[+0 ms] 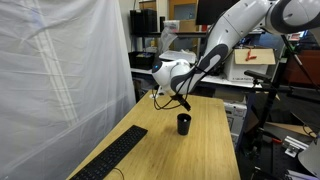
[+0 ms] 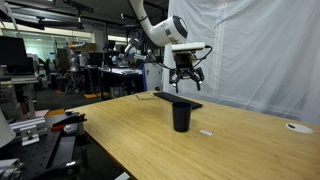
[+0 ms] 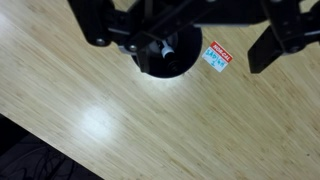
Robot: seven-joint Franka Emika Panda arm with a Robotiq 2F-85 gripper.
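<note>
A black cup (image 1: 183,124) stands upright on the wooden table. The second exterior view shows the same cup (image 2: 181,117) with my gripper (image 2: 190,82) above it, clear of its rim. From the wrist, the cup (image 3: 176,68) appears partly covered by one of my fingers, and a small light-coloured item (image 3: 167,47) is visible inside it. What that item is, I cannot tell. My gripper is open, its fingers wide apart, with table, the cup's open top and a small label between them in that view.
The red, white and blue label (image 3: 216,56) lies flat beside the cup. A black keyboard (image 1: 108,155) rests along the table's left side, near a white curtain. A round white item (image 2: 299,128) lies farther off. Much of the tabletop (image 2: 150,150) is bare.
</note>
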